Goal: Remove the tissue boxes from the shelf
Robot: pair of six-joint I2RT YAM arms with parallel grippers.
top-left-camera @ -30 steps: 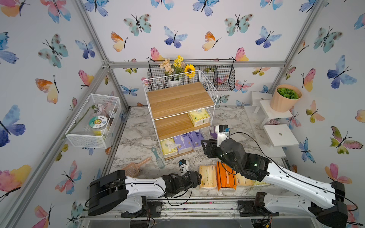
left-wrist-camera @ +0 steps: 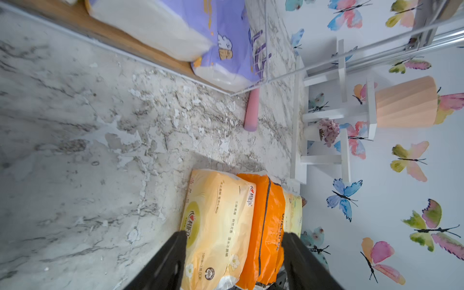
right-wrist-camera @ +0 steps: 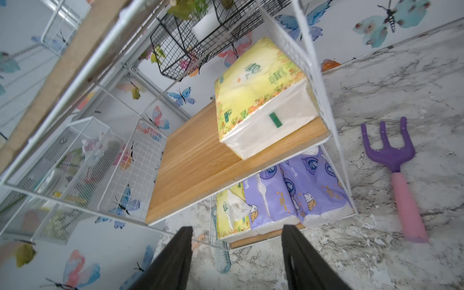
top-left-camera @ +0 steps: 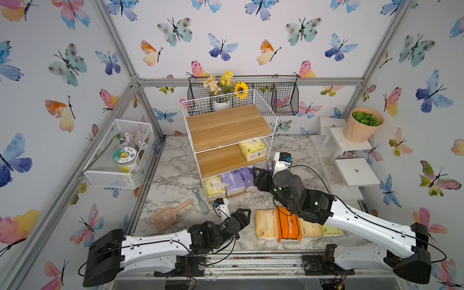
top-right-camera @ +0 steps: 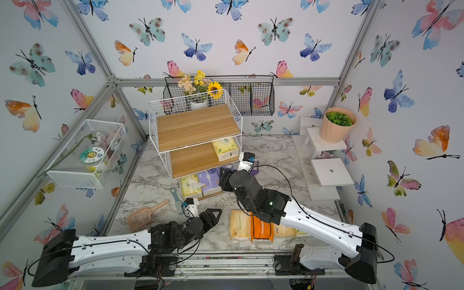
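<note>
A yellow tissue pack sits at the right end of the wire shelf's middle board; purple packs and a yellow pack lie on the bottom board. Removed cream and orange packs lie on the countertop at the front right. My left gripper hangs open above the counter left of those packs, nothing between its fingers. My right gripper is open and empty in front of the shelf's right side, facing the middle level.
A purple garden fork lies right of the shelf. A pink scoop and a teal tool lie at the left. White stepped stands with a potted plant line the right; a mesh basket hangs at the left.
My left arm has moved up and to the left, away from the front packs. My right gripper has moved slightly left and up toward the shelf.
</note>
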